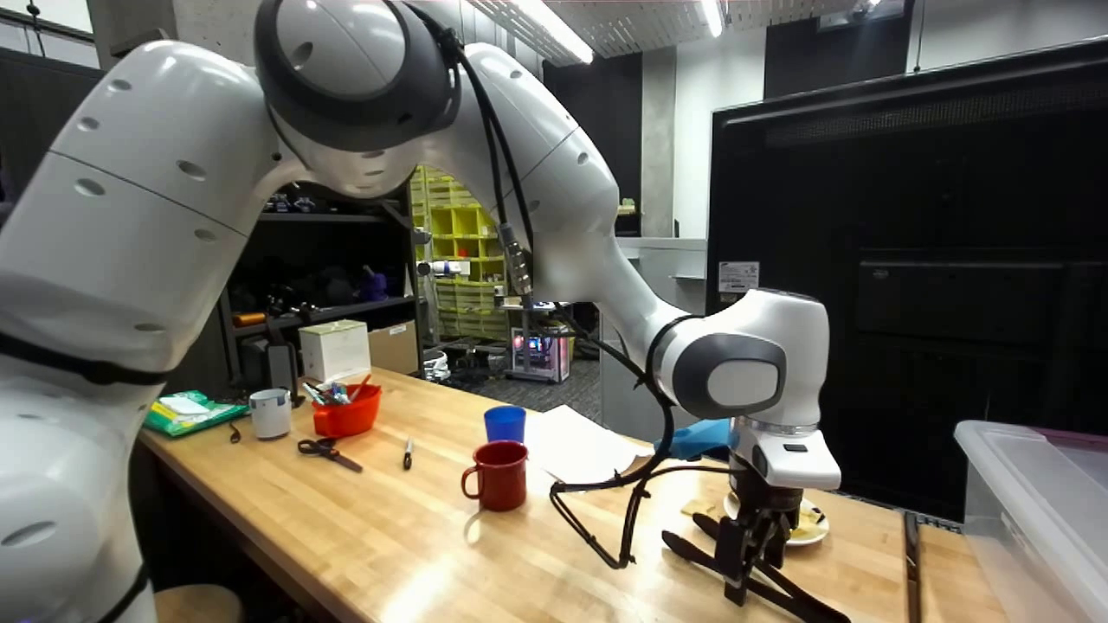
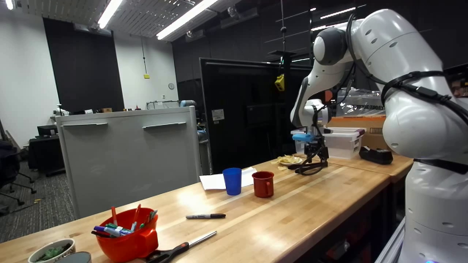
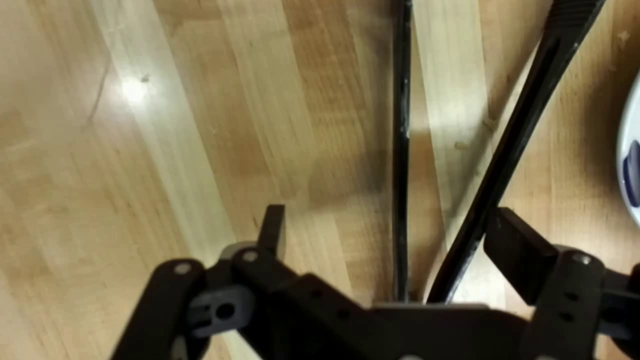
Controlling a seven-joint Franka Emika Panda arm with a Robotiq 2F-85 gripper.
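A pair of long black tongs (image 1: 692, 550) lies on the wooden table, its two arms spread in a narrow V. Straight above it, pointing down, is my open gripper (image 1: 756, 566). From the wrist, both tong arms (image 3: 400, 150) run through the wide gap of the gripper. The right finger (image 3: 519, 255) looks very close to the slanted arm; whether they touch I cannot tell. Bare wood separates the left finger (image 3: 273, 231) from the other arm. Where the tongs meet is hidden behind the gripper in the wrist view.
A plate of chips (image 2: 290, 160) sits close behind the tongs, with loose chips beside it. A red mug (image 1: 500, 476), a blue cup (image 1: 505, 424) and white paper (image 1: 576, 446) stand mid-table. A clear bin (image 1: 1023, 509) is at the right. The front table area is clear.
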